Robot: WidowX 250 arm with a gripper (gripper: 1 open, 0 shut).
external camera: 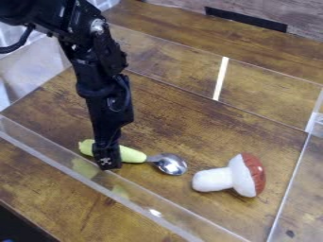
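My black gripper (pixel 109 155) points down at the left of the camera view, its fingertips over a pale yellow-green spoon handle (pixel 132 156) lying on the wooden table. I cannot tell whether the fingers are closed on it. The metal spoon bowl (pixel 169 164) rests to the right of the handle. Farther right lies a toy mushroom (pixel 229 177) on its side, with a white stem and red-brown cap.
The wooden table (pixel 190 123) is clear behind the spoon and mushroom. Transparent walls run along the front, left and right of this area. A white strip (pixel 221 78) stands out toward the back.
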